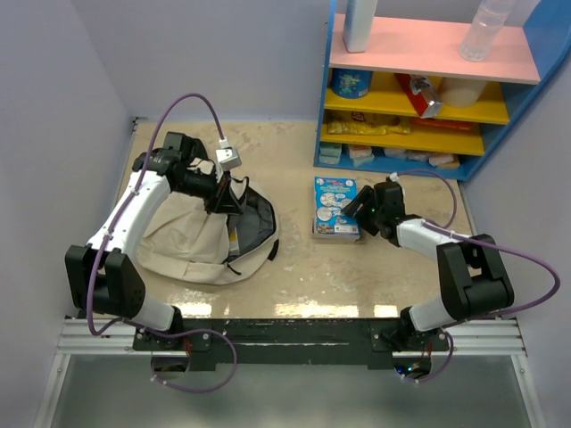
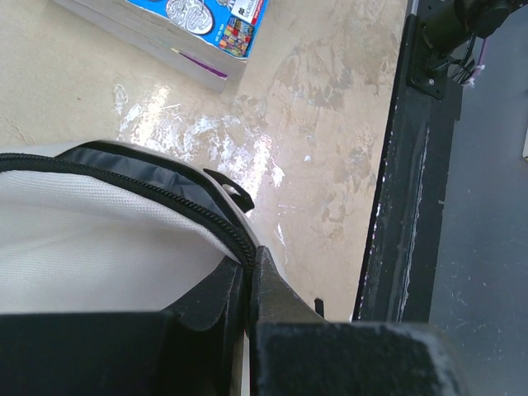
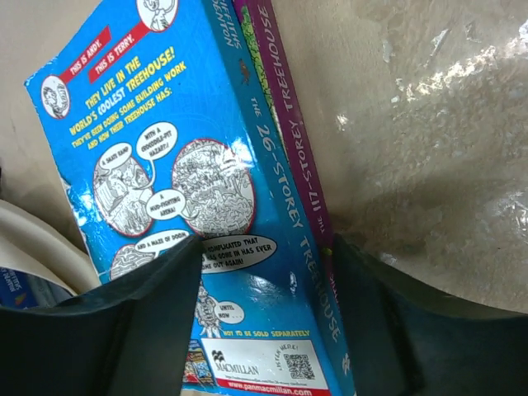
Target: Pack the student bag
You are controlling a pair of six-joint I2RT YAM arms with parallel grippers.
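The cream student bag [image 1: 178,259] lies open on the left of the table. My left gripper is shut on the bag's zippered edge [image 2: 198,210]. A stack of books [image 1: 335,203], blue Treehouse book [image 3: 165,206] on top and a purple one [image 3: 289,124] under it, lies right of the bag. My right gripper is low at the stack's right side, fingers part closed around the spine end of the blue book; whether they grip it is unclear.
A blue shelf unit [image 1: 325,107] with yellow and pink shelves, holding cartons, packets and a bottle, stands at the back right. Bare table [image 1: 294,276] lies in front of the books. The table's front edge is near both arms.
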